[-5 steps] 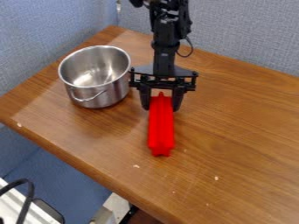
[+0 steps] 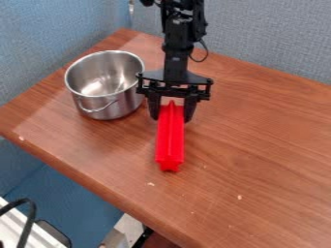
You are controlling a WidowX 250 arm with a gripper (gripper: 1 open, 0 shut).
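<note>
My black gripper is shut on the near-top end of a long red object, which extends from between the fingers toward the front of the table. A steel pot with a wire handle stands on the wooden table just left of the gripper.
The right half and front of the table are clear apart from small specks. Blue-grey padded walls line the back and left. Beyond the table's front-left edge are a dark cable and some white hardware.
Over the last second my gripper and the red object have shifted slightly to the left, toward the pot. The pot has stayed in place.
</note>
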